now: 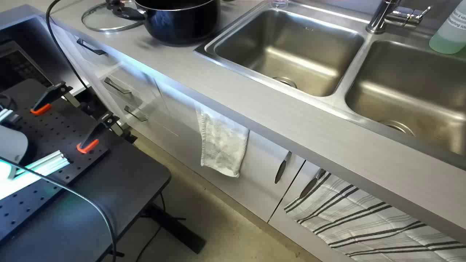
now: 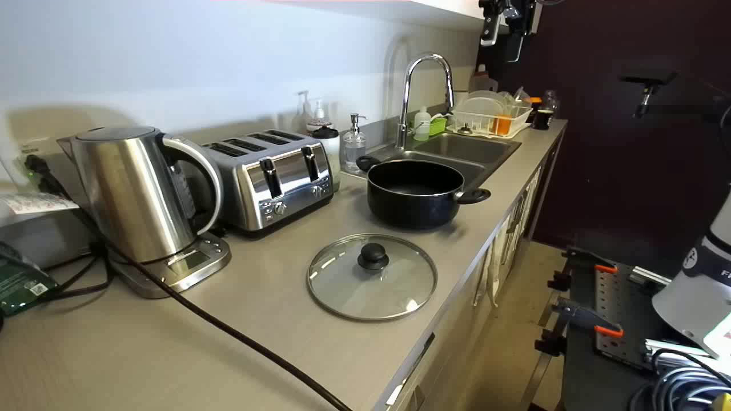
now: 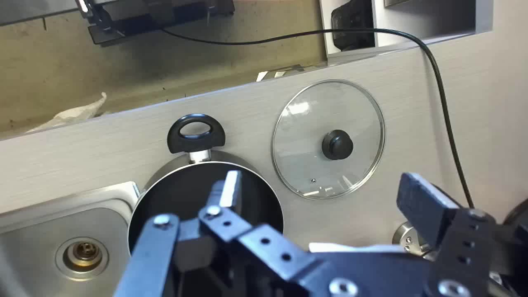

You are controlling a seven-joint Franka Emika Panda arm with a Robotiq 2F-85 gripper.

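Note:
In the wrist view my gripper stands wide open above the counter, with nothing held between its fingers. A round glass lid (image 3: 307, 170) with a black knob (image 3: 338, 144) lies flat on the counter below it. Beside the lid is a dark pot (image 3: 208, 185), uncovered, its near part hidden behind one finger. From the second exterior view, the pot (image 2: 413, 205) stands between the lid (image 2: 329, 291) and the sink. High at the top of that view hangs the gripper (image 2: 503, 40), well above the counter. The first exterior view does not show the gripper.
A kettle (image 2: 133, 198) and a toaster (image 2: 288, 185) stand along the wall. The double sink (image 1: 340, 102) has a tall faucet (image 2: 404, 103) and a dish rack (image 2: 480, 125) behind it. A black cable (image 2: 240, 335) crosses the counter. Bare counter lies around the lid.

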